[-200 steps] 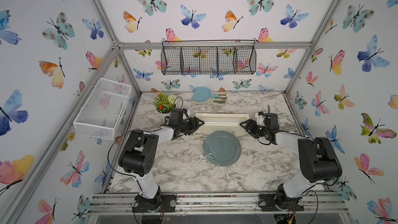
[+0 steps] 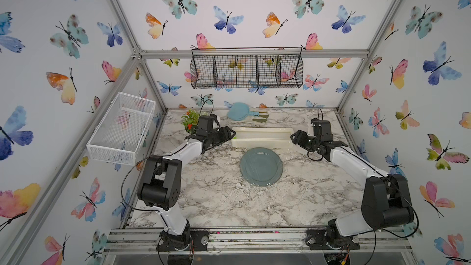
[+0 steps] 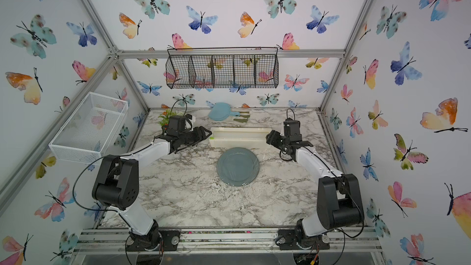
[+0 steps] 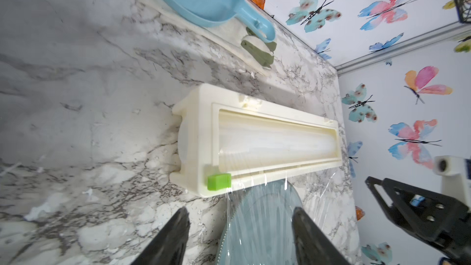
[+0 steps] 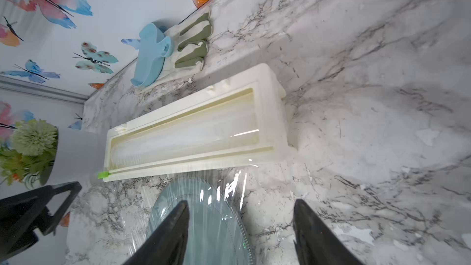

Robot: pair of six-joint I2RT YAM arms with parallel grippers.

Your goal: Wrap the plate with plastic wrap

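Note:
A round grey-blue plate point(image 2: 261, 166) lies flat on the table, just in front of the cream wrap dispenser point(image 2: 262, 142). Clear plastic wrap point(image 4: 260, 216) comes off the dispenser's front edge and spreads over the plate, its creases shining in both wrist views; its far end is out of those views. A green cutter slide point(image 4: 218, 182) sits at the dispenser's left end. My left gripper point(image 2: 231, 135) is open by that end, nothing between its fingers. Beside the right end, my right gripper point(image 2: 295, 138) is also open and empty, fingers point(image 5: 172, 233) well apart.
Behind the dispenser are a light blue pan point(image 2: 239, 111) and cream gloves with green fingers point(image 5: 195, 44). A potted plant point(image 2: 189, 120) stands behind my left gripper. A white mesh basket point(image 2: 122, 127) hangs at left, a black wire rack point(image 2: 246, 71) at back. The front table is clear.
The dispenser and plate have shifted toward the back wall. Both grippers have since drawn outward, away from the dispenser's ends, left one leftward and right one rightward.

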